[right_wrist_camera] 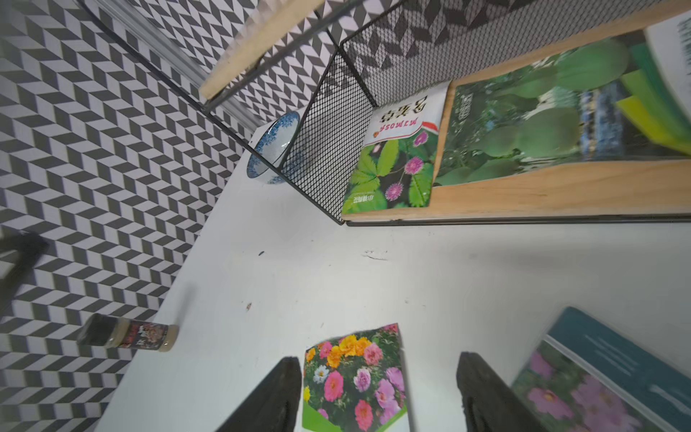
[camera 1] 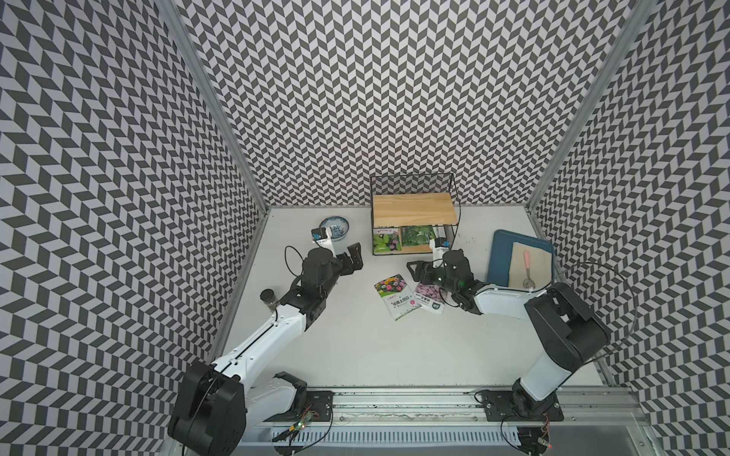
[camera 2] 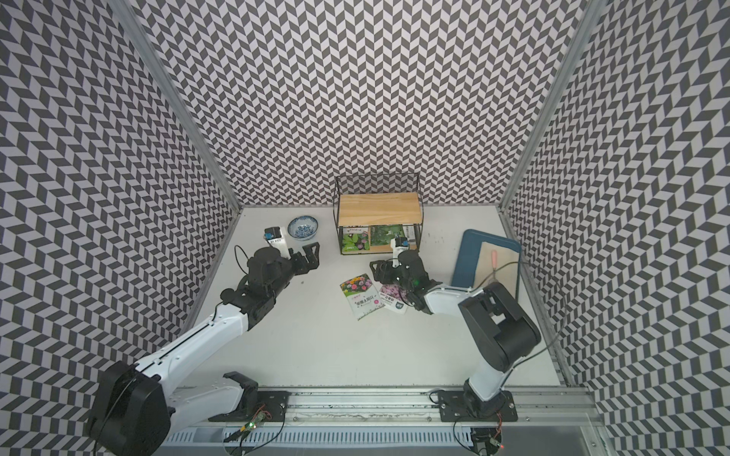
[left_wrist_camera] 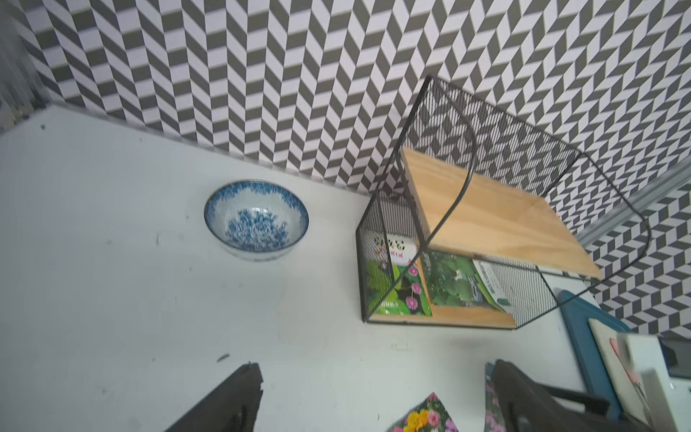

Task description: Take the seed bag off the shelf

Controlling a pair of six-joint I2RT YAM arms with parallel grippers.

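Observation:
The black wire shelf point(camera 1: 371, 216) stands at the back, with a wooden upper board point(camera 1: 414, 208). On its lower board, a green mimosa seed bag point(right_wrist_camera: 396, 154) leans at the left; a dark green bag point(right_wrist_camera: 532, 108) is beside it. A white-edged packet point(right_wrist_camera: 665, 79) shows at the right. On the table in front lie a mixed-flower bag point(right_wrist_camera: 357, 374) and a purple-flower bag point(camera 1: 429, 293), the latter partly covered by my right arm. My left gripper, open and empty, hovers front-left of the shelf. My right gripper, also open, is before the shelf, above the table.
A blue-and-white bowl point(left_wrist_camera: 257, 219) sits left of the shelf. At the right is a blue tray point(camera 1: 502, 247) with a cloth and a pink-handled spoon point(camera 1: 527, 266). A small dark jar point(camera 1: 267, 296) stands near the left edge. The front table area is otherwise clear.

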